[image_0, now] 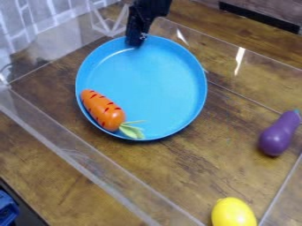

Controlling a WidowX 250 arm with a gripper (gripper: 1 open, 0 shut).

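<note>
A blue plate (147, 84) rests on the wooden table in the upper middle of the camera view. A toy carrot (102, 109) lies on its lower left part, green leaves toward the lower right. My gripper (136, 37) is at the plate's upper rim, dark and small in view; I cannot tell whether its fingers hold the rim.
A purple eggplant (278, 134) lies at the right and a yellow lemon (234, 213) at the bottom right. Clear transparent walls edge the left and back. A blue object (6, 210) is at the lower left corner.
</note>
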